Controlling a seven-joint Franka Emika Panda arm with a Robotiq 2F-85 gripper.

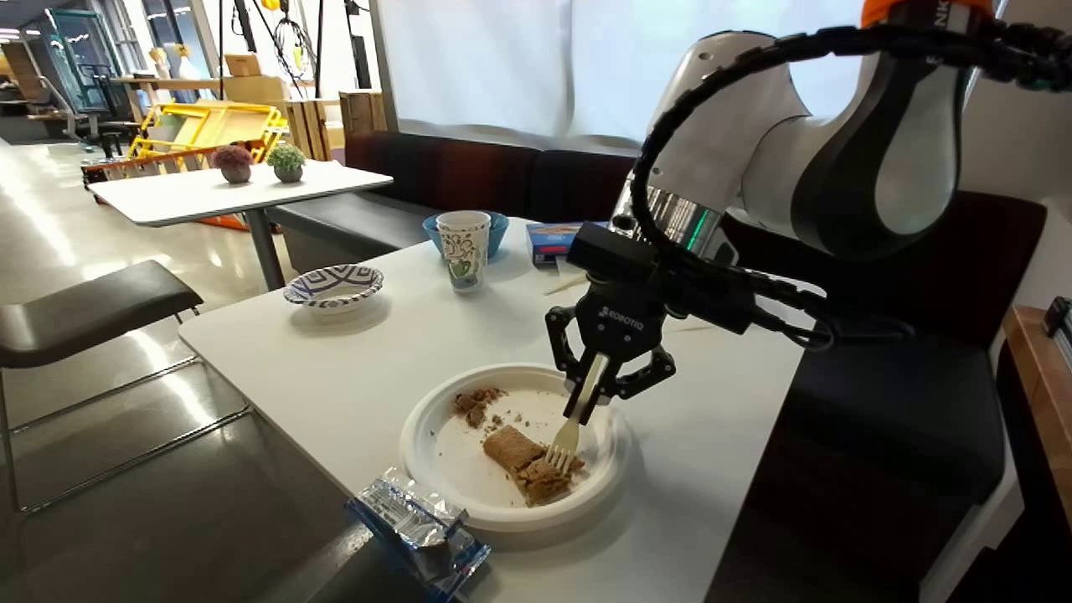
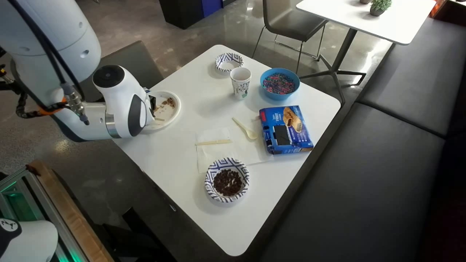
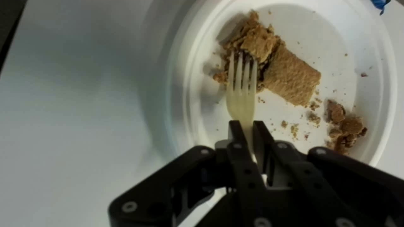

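My gripper is shut on the handle of a pale plastic fork [image 3: 241,104], above the edge of a white plate [image 1: 432,482]. In the wrist view the fork's tines reach into the crumbled end of a brown pastry bar [image 3: 291,75]. In exterior view 1 the fork slants down to the left, tines at the bar's broken end. Smaller broken pieces [image 3: 346,126] and crumbs lie apart on the same plate. In exterior view 2 the arm hides the gripper and most of the fork.
A torn foil wrapper [image 1: 417,533] lies beside the plate at the table's edge. Farther off stand a paper cup [image 2: 240,83], a blue bowl [image 2: 279,83], a blue box [image 2: 290,131], and patterned bowls, one with dark bits [image 2: 227,182]. A spoon [image 2: 245,128] and a knife [image 2: 214,142] lie mid-table.
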